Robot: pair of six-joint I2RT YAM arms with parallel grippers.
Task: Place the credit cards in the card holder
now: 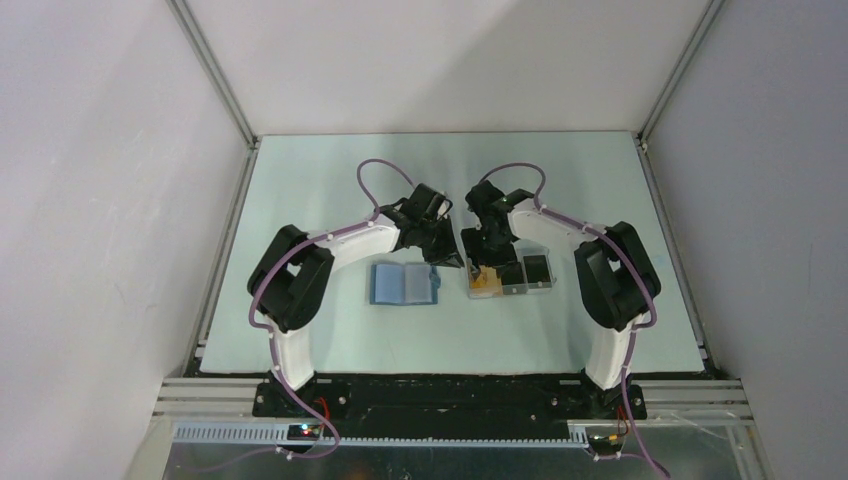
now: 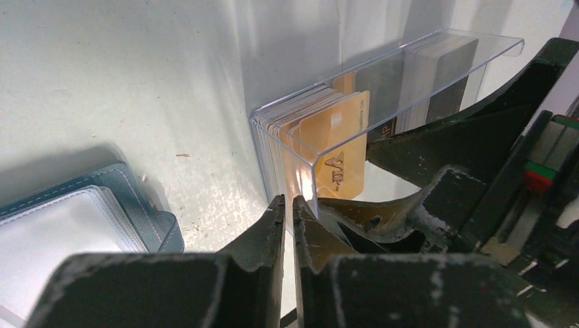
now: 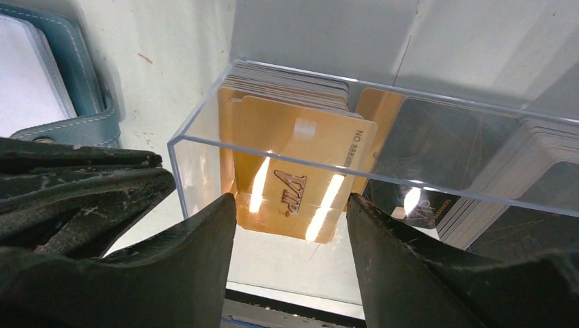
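Observation:
A clear box (image 1: 540, 290) holds upright stacks of cards in compartments. Its leftmost stack is gold cards (image 2: 351, 147), the front one tilted out from the rest. My right gripper is open at the box's front, its fingertips at either side of that gold card; whether they touch it cannot be told. Left of the box, my left gripper stands close outside the side wall. Its fingers are nearly together with a thin gap, and no card shows between them. The card holder (image 1: 404, 284) lies open, blue-edged with pale sleeves, left of the box.
Dark cards (image 1: 537, 268) fill the box's other compartments. Both grippers stand close together near the box's left end. Bare table (image 1: 430, 340) lies in front of holder and box.

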